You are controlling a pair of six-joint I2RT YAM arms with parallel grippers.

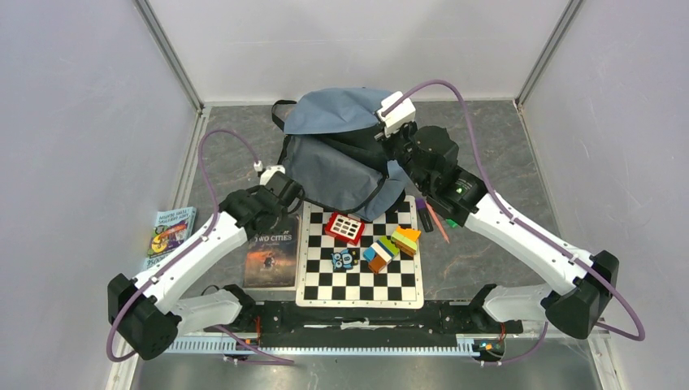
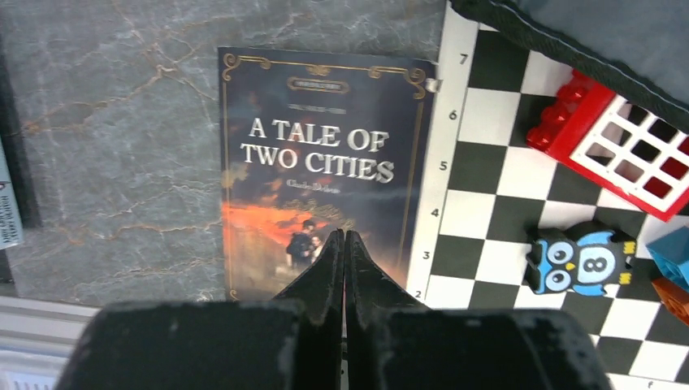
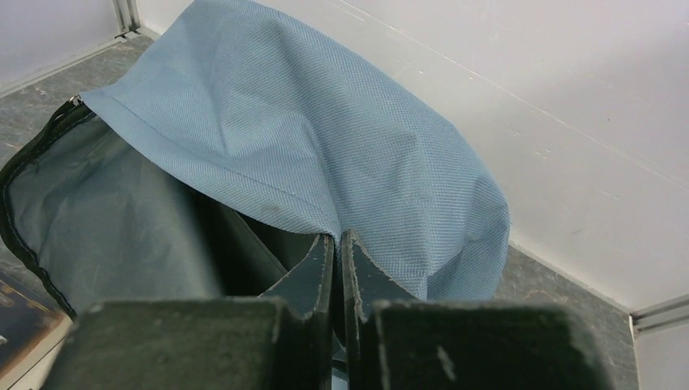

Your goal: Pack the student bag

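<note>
The blue-grey bag [image 1: 333, 171] lies at the back of the table with its mouth open. In the right wrist view, my right gripper is shut on the edge of its light blue flap [image 3: 325, 122], and the cloth folds run together at the fingertips. My left gripper is shut with nothing between its fingers, above the dark "A Tale of Two Cities" book [image 2: 321, 162]. That book lies flat against the chessboard's [image 1: 325, 280] left edge. On the board are a red framed block [image 1: 345, 228], a blue owl piece [image 1: 344, 260] and a colourful brick stack [image 1: 382, 253].
A second book [image 1: 172, 231] lies at the far left. Right of the board are a dark marker [image 1: 425, 218], an orange pencil [image 1: 439, 226] and a small green item [image 1: 451, 223], partly hidden by the right arm. Grey table is bare at back left.
</note>
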